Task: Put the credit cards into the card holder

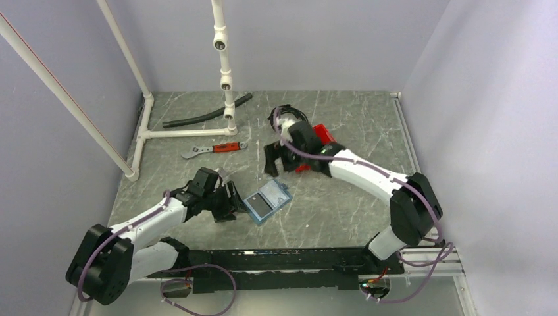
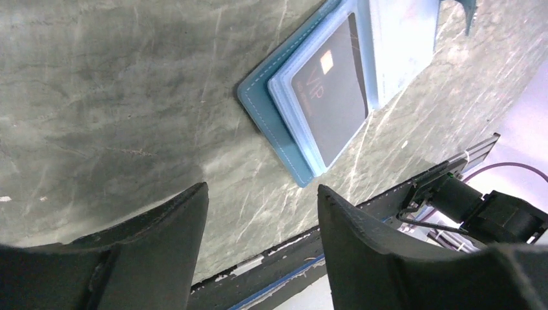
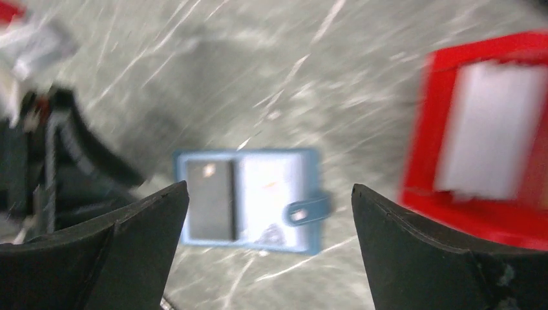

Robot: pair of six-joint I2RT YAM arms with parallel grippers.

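Note:
The blue card holder (image 1: 275,201) lies unfolded on the table. A dark card (image 2: 329,87) sits in its left pocket, while a white surface (image 3: 268,184) shows on the other half. Just left of the holder my left gripper is part open, its fingers apart and nothing between them. Up and to the right of the holder, blurred, is my right gripper, open and empty. A red bin (image 3: 420,135) holds a white card (image 3: 491,129); my right arm hides much of this bin in the top view.
An adjustable wrench (image 1: 220,149) lies left of centre, with a black tube (image 1: 204,118) behind it. A black cable coil (image 1: 289,110) sits beyond the right gripper. White frame pipes (image 1: 187,133) stand at the back left. Table space at the right is free.

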